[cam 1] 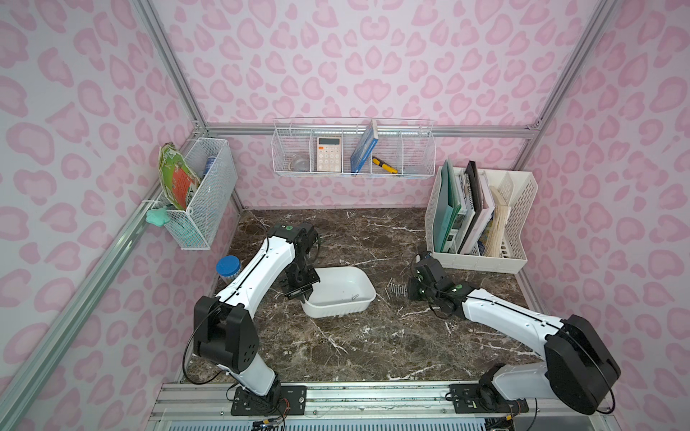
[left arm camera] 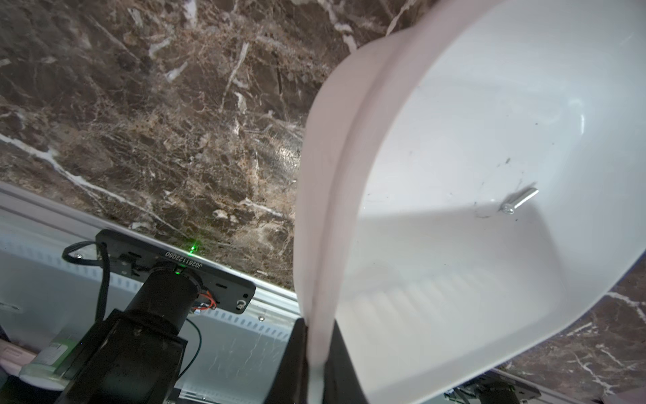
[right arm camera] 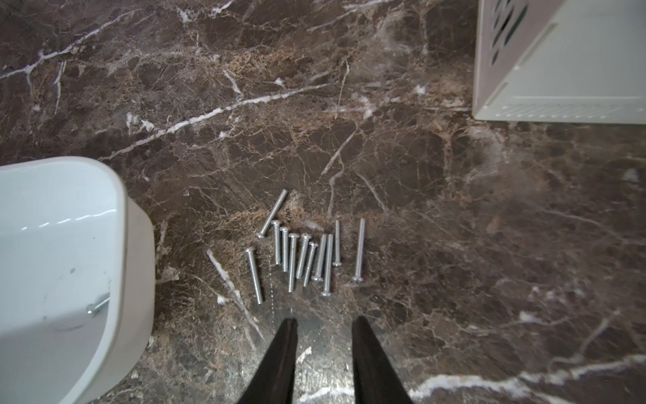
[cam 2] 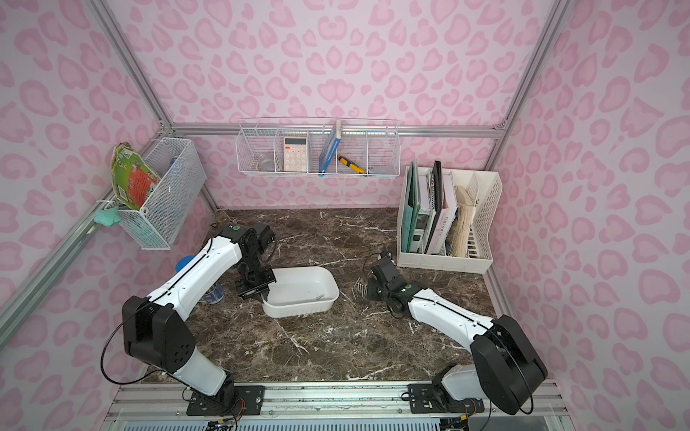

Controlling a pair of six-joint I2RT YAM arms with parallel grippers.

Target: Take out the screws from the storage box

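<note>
The white storage box [cam 1: 363, 281] is left of the middle of the table, and one silver screw [left arm camera: 519, 200] lies on its floor. My left gripper is shut on the box's left wall, one finger outside and one inside. Whether the box touches the table I cannot tell. Several silver screws [right arm camera: 292, 261] lie loose on the dark table just right of the box. Over the table by these screws, my right gripper is open, its fingers apart and empty.
At the back right stands a white file holder [cam 1: 474, 263] with books. A blue-lidded jar [cam 1: 228, 266] is beside the left arm. White wire baskets [cam 1: 294, 172] hang on the back and left sides. The front of the table is bare.
</note>
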